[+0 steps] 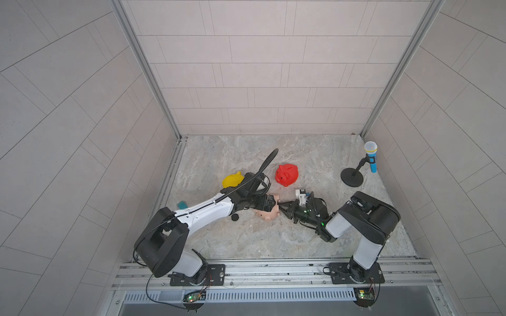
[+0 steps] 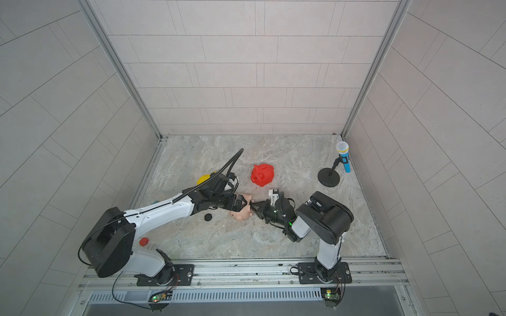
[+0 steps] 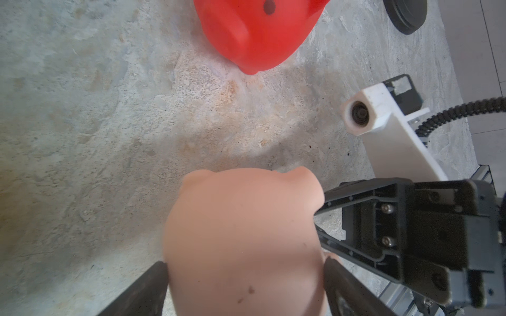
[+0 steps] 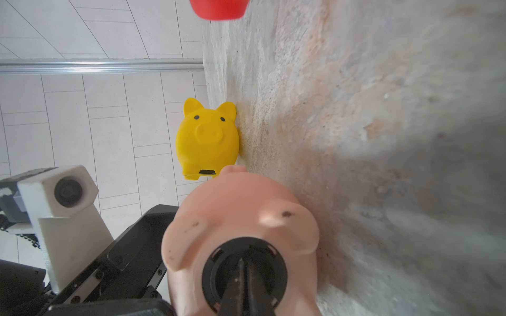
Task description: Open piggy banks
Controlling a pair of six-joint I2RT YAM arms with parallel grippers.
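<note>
A pink piggy bank lies on its side at the front middle, its black bottom plug facing my right gripper, whose fingertips are shut against that plug. My left gripper is open around the pink bank's body, one finger on each side of it. A red piggy bank stands behind, and a yellow piggy bank is to the left, partly behind my left arm in the top views.
A black stand with a blue tube is at the back right. A teal block and a black disc lie at left; a red cap is at front left. The back left corner of the table is clear.
</note>
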